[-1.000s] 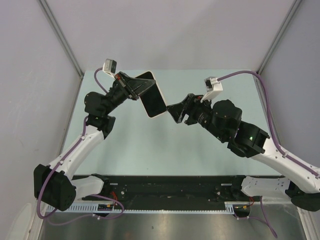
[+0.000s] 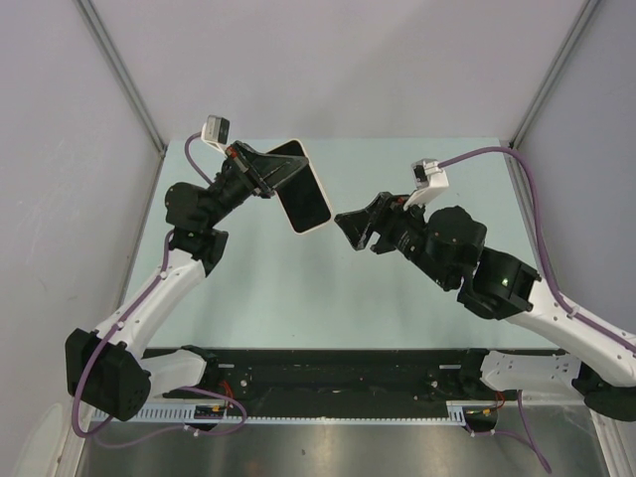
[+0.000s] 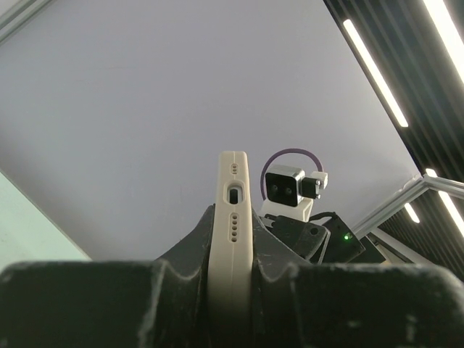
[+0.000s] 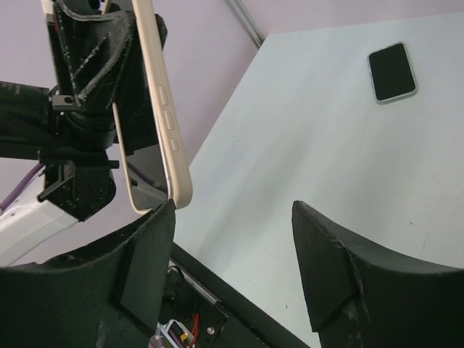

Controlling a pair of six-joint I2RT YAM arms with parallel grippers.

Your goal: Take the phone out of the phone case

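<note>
My left gripper (image 2: 273,171) is shut on the cream phone case (image 3: 233,225), gripping it from both faces and holding it raised above the table. A glossy black phone face (image 2: 302,202) shows inside the case's cream border in the top view. Side buttons line the case's edge in the right wrist view. Close to the case's lower right corner is my right gripper, its fingers (image 4: 148,250) apart with nothing between them. The left fingertip overlaps that corner in the right wrist view; whether they touch cannot be told.
On the pale table (image 4: 290,145) lies another dark, phone-shaped item (image 4: 392,72) with a light rim, toward the back. The rest of the visible tabletop is clear. Grey walls (image 2: 318,70) stand around the workspace.
My right gripper has drawn slightly right, away from the case's corner. The left gripper and the case have risen slightly.
</note>
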